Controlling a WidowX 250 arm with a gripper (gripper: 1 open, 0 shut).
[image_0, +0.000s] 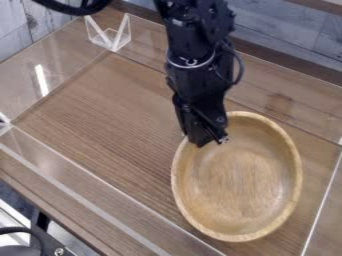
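Note:
A black robot gripper reaches down from the top centre of the camera view, its fingertips at the upper-left rim of a tan wooden bowl. The bowl is tilted at the lower right, its side at the gripper raised and its open side turned towards the camera. Whether the fingers are closed on the rim is hard to tell, as the gripper's dark body hides the contact.
The wooden table is visible at the left and behind the bowl. A clear plastic object stands at the back left. Planked walls border the table at the back, and cables show at the lower left.

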